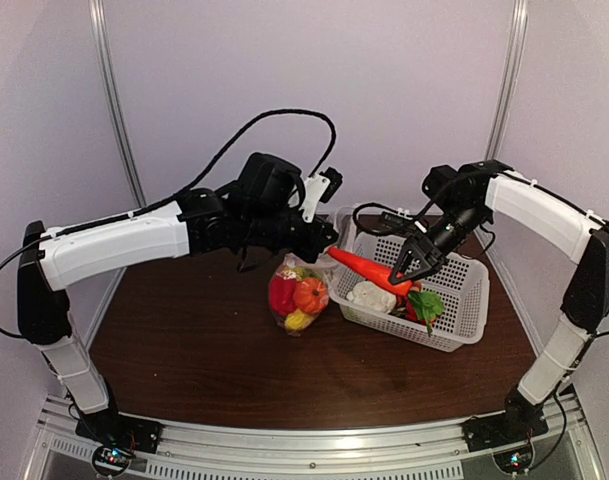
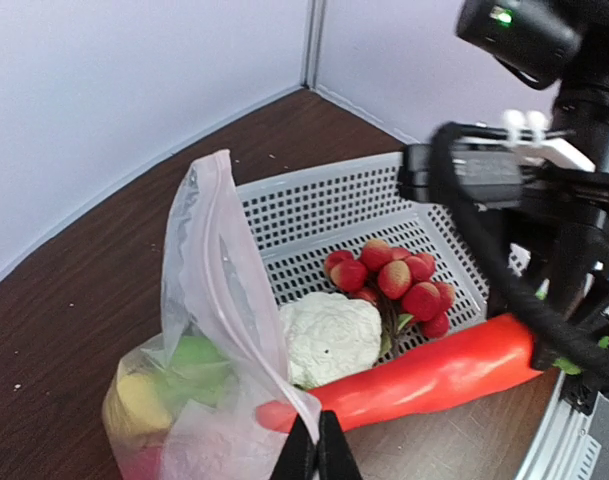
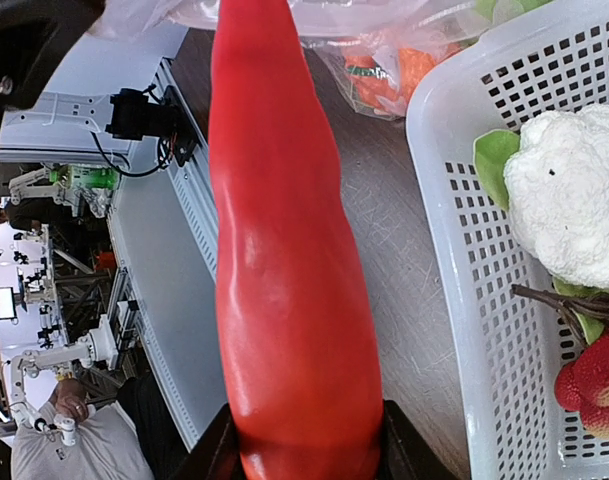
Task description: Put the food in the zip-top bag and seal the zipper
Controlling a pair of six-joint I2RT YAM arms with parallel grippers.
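The clear zip bag point(image 1: 298, 292) hangs from my left gripper, which is shut on its rim. Red, orange, yellow and green food shows through the film. My right gripper point(image 1: 402, 272) is shut on a long red carrot point(image 3: 289, 270), whose narrow end points at the bag's mouth point(image 2: 219, 270). In the left wrist view that end point(image 2: 274, 415) shows behind the bag's edge; I cannot tell whether it is inside. The left gripper's tips are close to the carrot's narrow end in the top view.
A white perforated basket point(image 1: 464, 325) stands right of the bag, under the right gripper. It holds a white cauliflower point(image 2: 329, 340) and a bunch of red fruit point(image 2: 394, 275). The front of the dark table point(image 1: 234, 385) is clear.
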